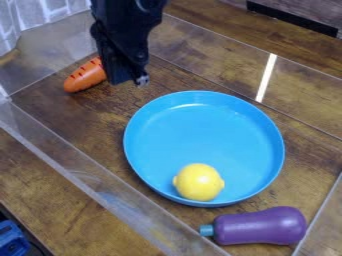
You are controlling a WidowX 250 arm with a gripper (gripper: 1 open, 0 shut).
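My black gripper hangs over the orange carrot at the upper left, covering part of it. Whether the carrot is between the fingers or behind them, and how the fingers stand, I cannot tell. A blue plate lies at the centre, with a yellow lemon on its front part.
A purple eggplant lies at the front right, beside the plate. Clear low walls enclose the wooden surface. A blue object sits at the lower left corner. A white strip is at the upper right.
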